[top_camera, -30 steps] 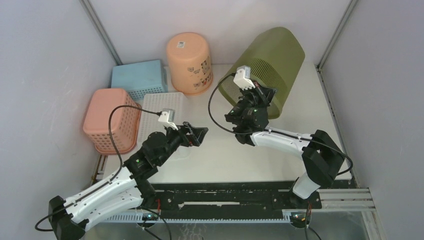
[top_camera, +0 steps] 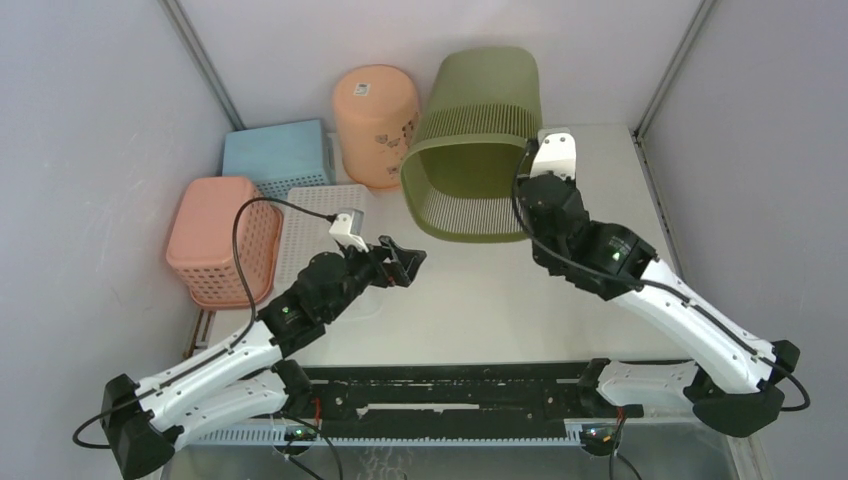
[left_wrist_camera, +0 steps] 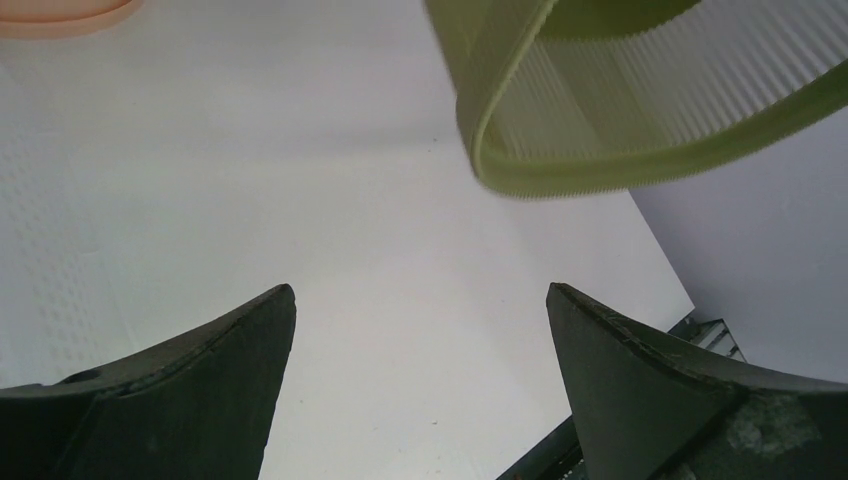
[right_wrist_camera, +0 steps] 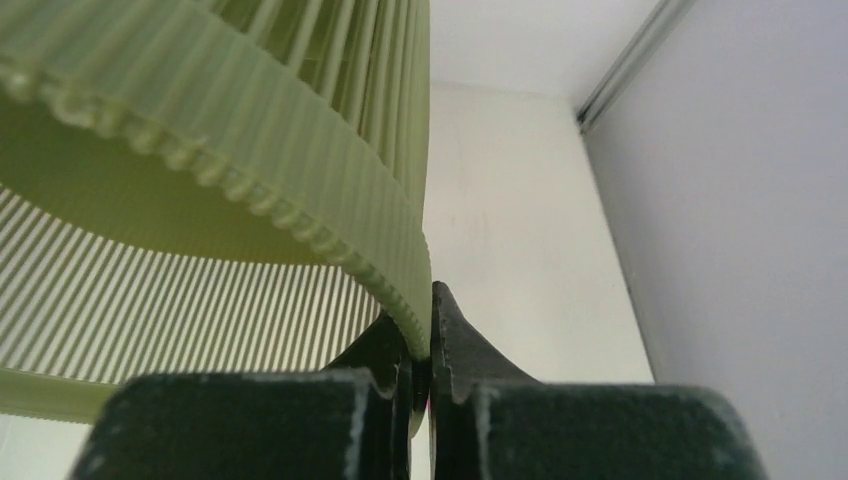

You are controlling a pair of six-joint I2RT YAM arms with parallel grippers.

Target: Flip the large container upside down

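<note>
The large olive-green container point(top_camera: 489, 85) is tipped on its side toward the back, its wide mouth facing the front of the table. At the right side of its mouth, my right gripper is shut on the container's rim, which runs between the dark fingers in the right wrist view. My left gripper is open with nothing between its fingers, to the left and in front of the container. In the left wrist view the container's near rim point(left_wrist_camera: 590, 180) is above and beyond the fingers, apart from them.
A peach bin point(top_camera: 376, 125) stands upside down just left of the container. Further left are a blue basket point(top_camera: 276, 150), a pink basket point(top_camera: 222, 235) and a white perforated tray point(top_camera: 305, 235). Bare tabletop point(top_camera: 480, 310) lies in front of the container.
The container has swung left and turned so its mouth faces more to the front. My right arm has swung to the right side of the mouth. The left gripper shifted slightly right.
</note>
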